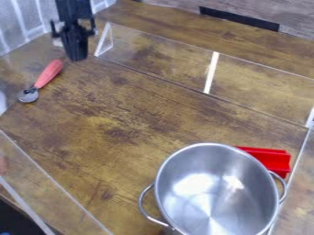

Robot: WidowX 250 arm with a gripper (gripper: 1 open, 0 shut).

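Note:
My black gripper (75, 48) hangs at the upper left, blurred, above the wooden table near its back edge. It looks shut, with nothing visible between its fingers. Below and left of it a spoon or scoop with a red handle (50, 75) lies on the table, its steel head toward the front. A large steel pot (216, 193) stands at the lower right.
A red object (270, 156) lies behind the pot, partly hidden by it. Clear panels border the wooden table (147, 119), whose middle is free. A pale object is cut off at the left edge.

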